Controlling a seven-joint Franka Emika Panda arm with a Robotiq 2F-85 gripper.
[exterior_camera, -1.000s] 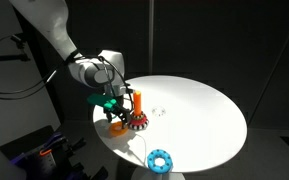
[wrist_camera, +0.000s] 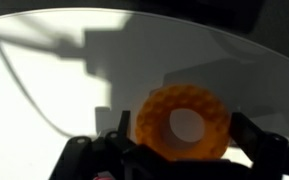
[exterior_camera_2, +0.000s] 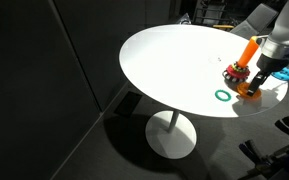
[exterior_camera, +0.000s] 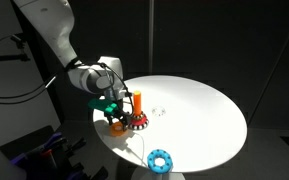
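An orange ring (wrist_camera: 154, 112) lies flat near the table's edge, its bumpy rim and open centre clear in the wrist view. My gripper is open, one finger on each side of the ring, with the near part of the ring partly hidden by the gripper body. In exterior view 1 the arm reaches down over the orange ring (exterior_camera: 118, 130). Whether the fingers touch it cannot be made out. Close beside stands a stacking toy with an orange post (exterior_camera: 137, 104) and a red base (exterior_camera: 138, 121).
A blue ring (exterior_camera: 160, 161) lies near the table's front edge. A small pale object (exterior_camera: 158, 112) sits behind the stacking toy. Most of the white table (exterior_camera: 199, 120) is clear, towards the right in exterior view 1.
The arm has come down slightly over the orange ring. The rings and the stacking toy appear unmoved.
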